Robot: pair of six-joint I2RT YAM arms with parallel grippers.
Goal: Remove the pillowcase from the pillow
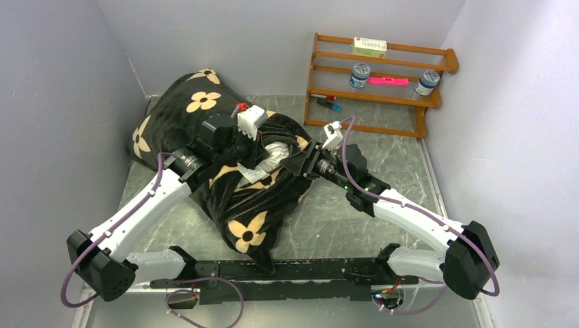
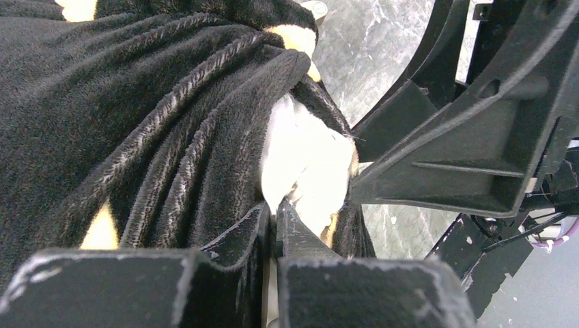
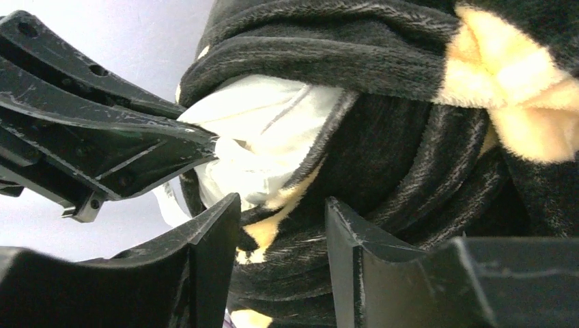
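Observation:
A dark pillowcase [image 1: 225, 195] with tan flowers lies bunched on the left and middle of the table. Through its opening the white pillow [image 1: 274, 156] shows, creased, its larger part hidden by the case. My left gripper is shut on a pinch of the white pillow fabric [image 2: 314, 160], inside the opening. From the right, my right gripper [image 1: 290, 164] reaches the case's edge with its fingers part open. In the right wrist view, the right gripper has dark folds and the opening's rim in front of its spread fingers [image 3: 220, 236]; no grasp shows there.
At the back right stands a wooden rack [image 1: 379, 92] with a box [image 1: 369, 47], two jars and a pink item. Markers [image 1: 329, 104] lie by its left side. Bare grey tabletop [image 1: 362, 239] is free at the front right.

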